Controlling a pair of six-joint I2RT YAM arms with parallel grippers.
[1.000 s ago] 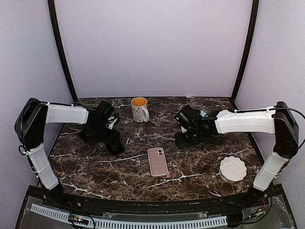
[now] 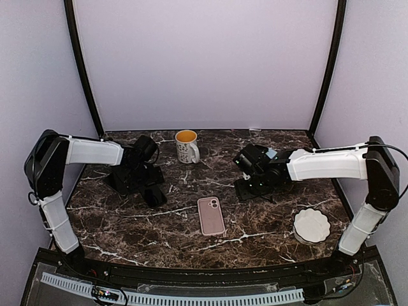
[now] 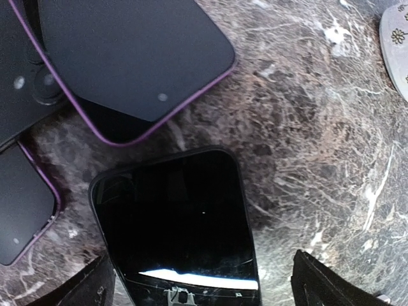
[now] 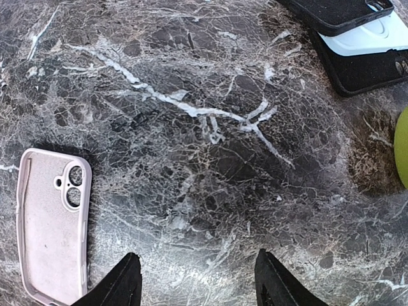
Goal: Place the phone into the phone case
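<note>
The pale pink phone case (image 2: 211, 216) lies empty on the marble table, front centre; in the right wrist view it (image 4: 51, 223) is at the left. A black phone (image 3: 173, 223) lies screen up under my left gripper (image 2: 146, 178), whose open fingertips (image 3: 312, 284) flank it near its lower end. Other dark, purple-edged phones (image 3: 140, 64) lie beside it. My right gripper (image 2: 248, 188) hovers right of the case, fingers apart, with only bare table between them.
A mug (image 2: 186, 146) stands at the back centre, a white round container (image 2: 311, 226) at the front right. Stacked dark and light-blue items (image 4: 357, 44) and a yellow-green object (image 4: 401, 150) lie on the right.
My left arm moved to the right over the black phone. The right arm is almost still.
</note>
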